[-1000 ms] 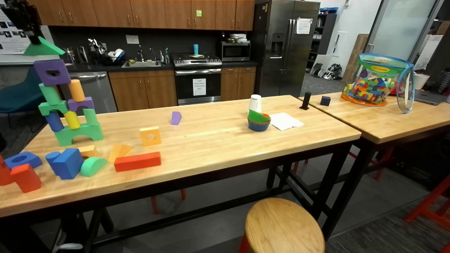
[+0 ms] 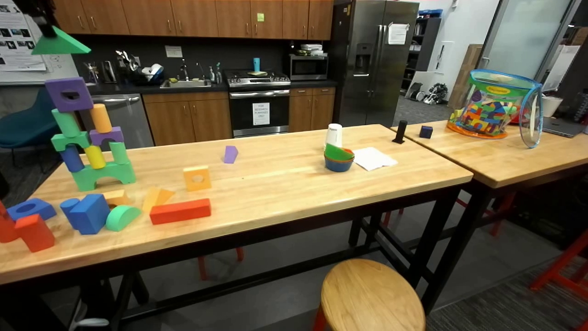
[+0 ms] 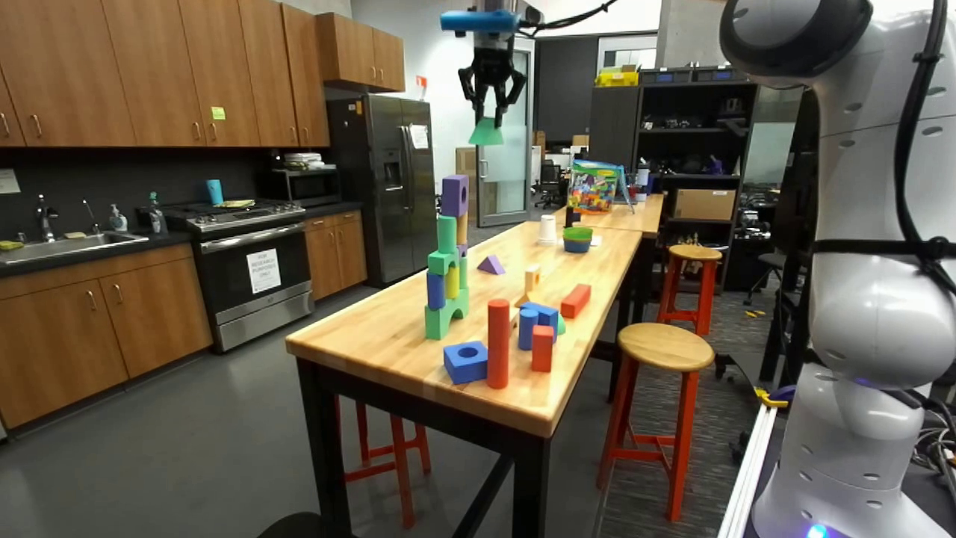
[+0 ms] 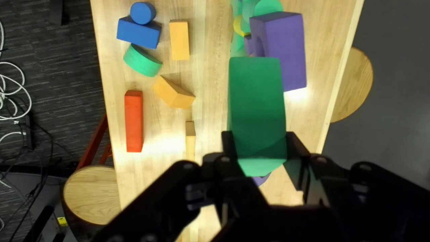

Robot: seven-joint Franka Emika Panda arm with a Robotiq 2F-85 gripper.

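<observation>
A green triangular block hangs in the air, with my gripper closed around its upper part. In the wrist view, the fingers press on both sides of the green block. The block tower stands on the table's left part in exterior view 1, built of green, blue, yellow, orange and purple pieces. Its top is a purple block with a hole; the green block is above this, with a gap between them. In the wrist view the purple block shows beyond the held block.
Loose blocks lie in front of the tower: a red bar, a blue block, a green half-round and several others. Bowls and a white cup stand farther right. Mid-table is mostly clear.
My gripper and the green block have risen and shifted slightly right in exterior view 1, opening a wider gap above the purple block. The tower stands unchanged.
</observation>
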